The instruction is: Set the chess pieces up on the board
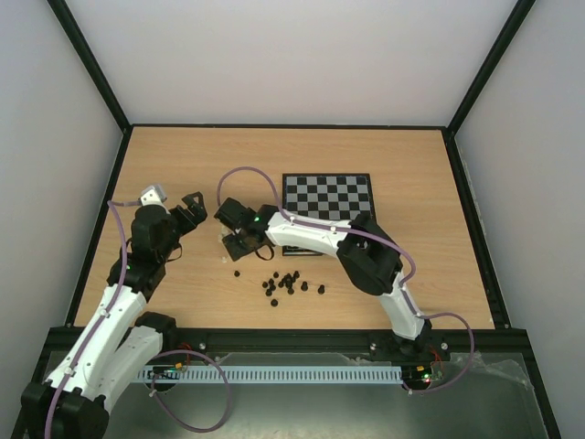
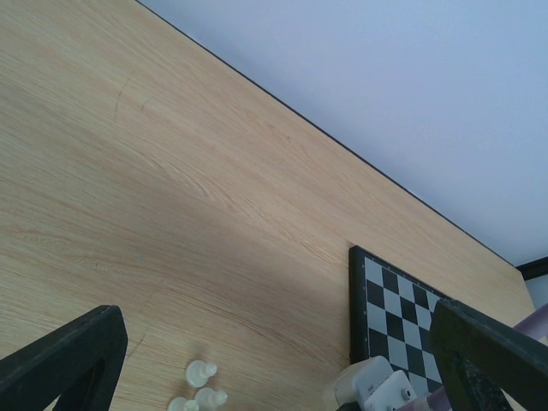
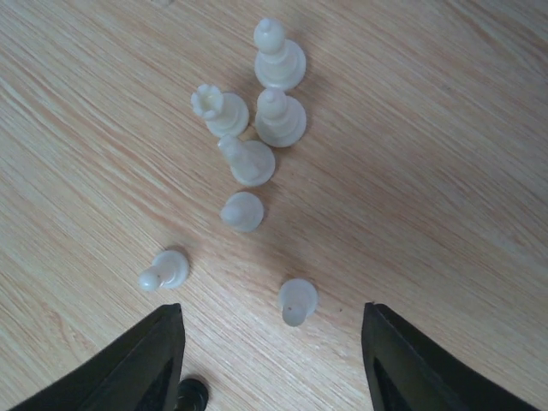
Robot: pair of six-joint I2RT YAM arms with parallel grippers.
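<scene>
My right gripper [image 1: 239,241] hovers over the cluster of white pieces left of the chessboard [image 1: 324,195]. In the right wrist view its fingers stand apart with nothing between, near a small white pawn [image 3: 296,301]; more white pieces [image 3: 278,120] stand above it, and a black piece [image 3: 193,395] shows by the left finger. My left gripper [image 1: 195,208] stays raised at the left, open, its fingers wide in the left wrist view. The board's near part is hidden by the right arm.
Several black pieces [image 1: 291,285] lie loose below the board. The back and right of the table are clear.
</scene>
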